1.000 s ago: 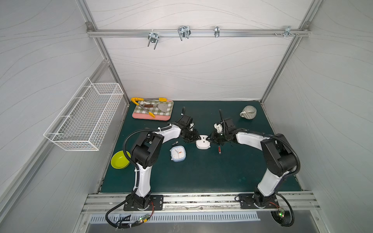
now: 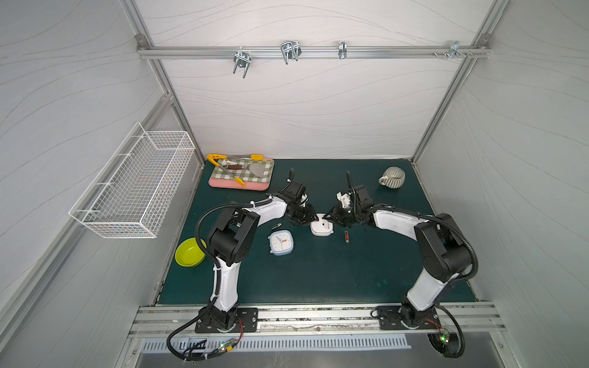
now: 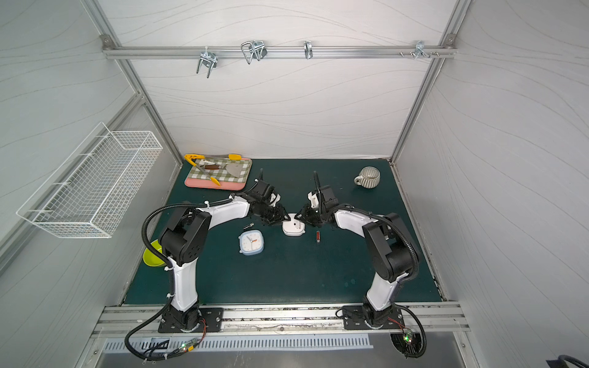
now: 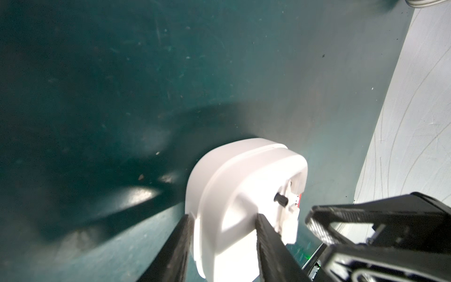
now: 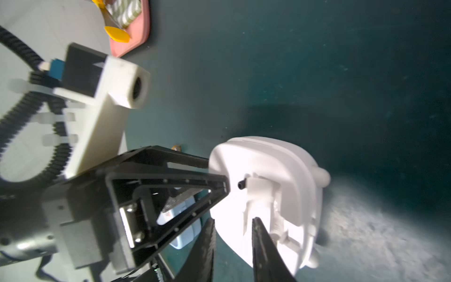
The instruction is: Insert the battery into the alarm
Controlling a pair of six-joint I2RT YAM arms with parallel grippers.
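A white alarm [image 2: 322, 227] is at mid-table, its back facing up, with the battery compartment [image 5: 263, 202] showing in the right wrist view. My left gripper is shut on the alarm's edge, one finger on either side. My right gripper stands part open over the back of the alarm, close to the compartment. White alarm surface shows between its fingertips, and I cannot tell whether they touch it. A red-and-dark battery [image 2: 346, 236] lies on the table to the right of the alarm.
A pale blue clock [image 2: 281, 243] lies left of the alarm, with a small dark cylinder [image 2: 276, 226] behind it. A pink tray [image 2: 223, 182] with utensils, a green bowl [image 2: 189, 252] and a striped mug [image 2: 394, 177] stand farther out. The front table is clear.
The right gripper has moved slightly left, farther over the alarm.
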